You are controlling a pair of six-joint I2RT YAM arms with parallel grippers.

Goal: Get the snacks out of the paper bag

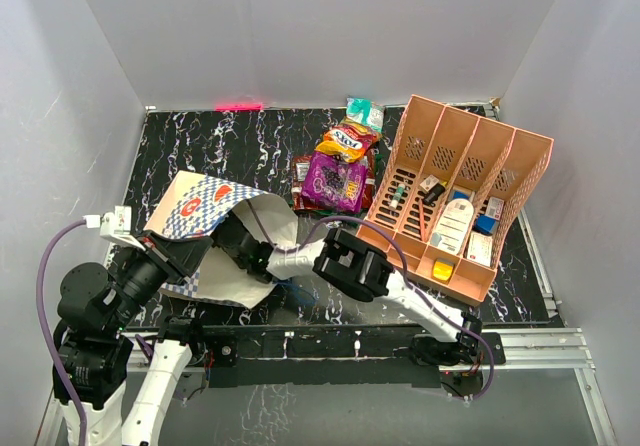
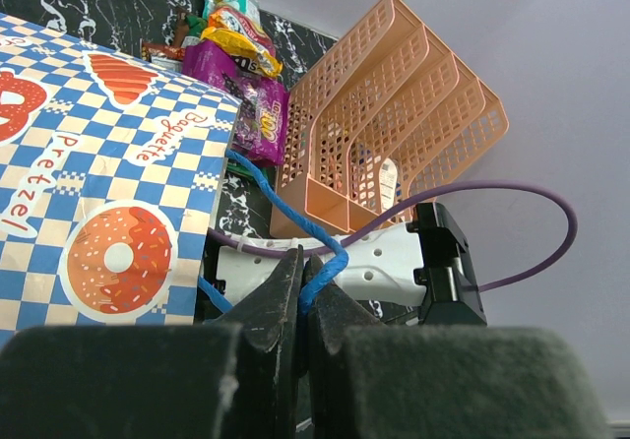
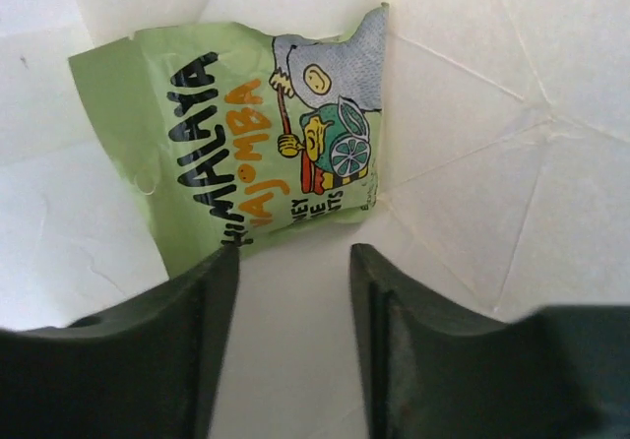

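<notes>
The paper bag [image 1: 190,206], checkered with pastry prints, lies on the left with its white inside showing. My left gripper [image 1: 185,256] is shut at its upper side; in the left wrist view a blue cord lies at its fingertips, and whether it grips paper is unclear. My right arm reaches into the bag, its gripper mostly hidden in the top view. In the right wrist view a green Himalaya snack packet [image 3: 226,134] lies inside against white paper, just beyond the open fingers of my right gripper, nothing between them.
A pile of snack bags [image 1: 335,178] lies at the back middle, beside a salmon plastic organizer [image 1: 530,156] holding small items on the right. Marble tabletop shows bare at the back left and far right edge. Walls close in the sides and back.
</notes>
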